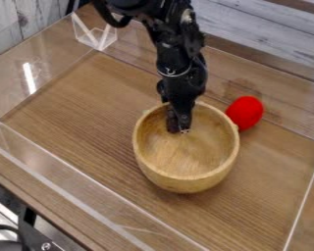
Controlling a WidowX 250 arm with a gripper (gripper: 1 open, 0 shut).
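Observation:
A large light wooden bowl (186,157) sits on the table in the centre right. My black gripper (176,120) reaches down from the top to the bowl's far rim, its fingers dark and hard to make out there; whether it grips the rim or something small is unclear. A red round object (243,112) lies just behind and right of the bowl.
The wooden table (68,127) is clear to the left of the bowl. A clear plastic piece (97,29) stands at the back left edge. A black cable lies at the lower left.

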